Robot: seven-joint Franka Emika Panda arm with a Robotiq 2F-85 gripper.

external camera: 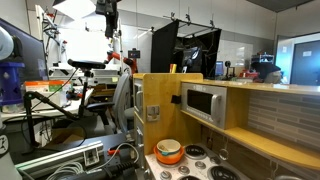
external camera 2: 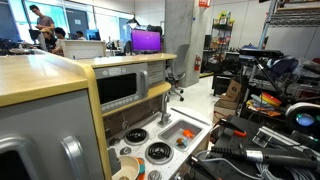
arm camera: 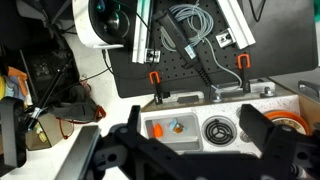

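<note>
My gripper (external camera: 109,25) hangs high at the upper left of exterior view 1, far above the counter and touching nothing. In the wrist view its two dark fingers stand wide apart, one of the fingertips (arm camera: 133,115) at the left; the gripper is open and the gap between them is empty. Below in that view lies a toy sink (arm camera: 158,143) with small orange and blue items in it. An orange pot with a pale yellow bowl (external camera: 168,146) rests on the stove side of the counter.
Stove burners (arm camera: 218,130) lie beside the sink. A microwave (external camera: 204,103) sits within the wooden shelf (external camera: 262,138) along the counter's back. Cables (arm camera: 195,25) and clamps occupy the black table by the arm's base.
</note>
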